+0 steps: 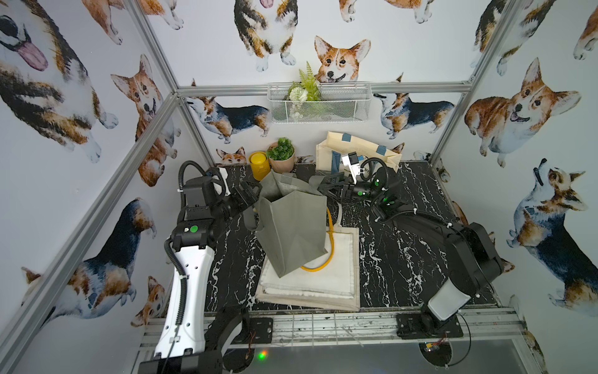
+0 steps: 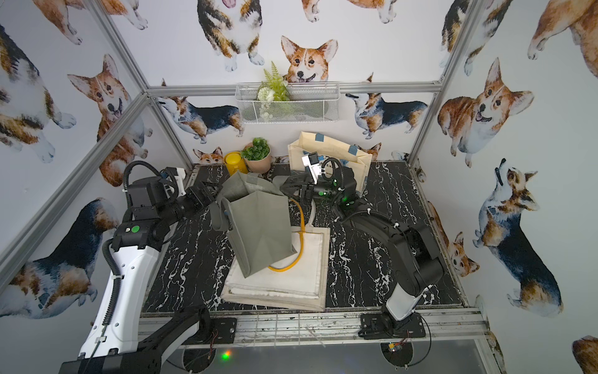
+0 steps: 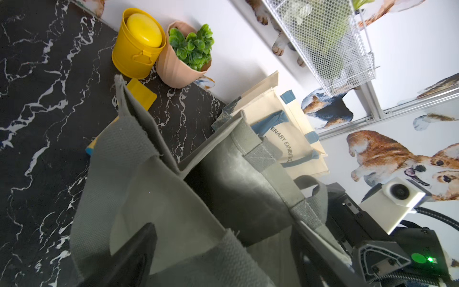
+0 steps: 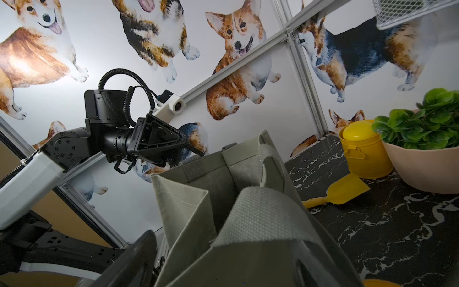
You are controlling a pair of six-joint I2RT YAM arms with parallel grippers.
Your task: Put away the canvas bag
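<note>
A grey-green canvas bag (image 1: 291, 233) stands open and tilted over a folded cream cloth (image 2: 299, 290), with a yellow cord (image 1: 315, 268) beside it. My left gripper is open above the bag's near top edge, its fingers spread around grey fabric and webbing. My right gripper is at the bag's right top, part open, with a strap and rim between or just beyond its fingers; whether they touch is hard to tell.
A yellow can (image 1: 259, 165), potted plant (image 1: 281, 160) and cream tote (image 1: 372, 149) line the back. A yellow scoop (image 4: 346, 189) lies behind the bag. A wire basket (image 2: 286, 109) hangs above. Marble table (image 1: 423, 249) is clear at the right.
</note>
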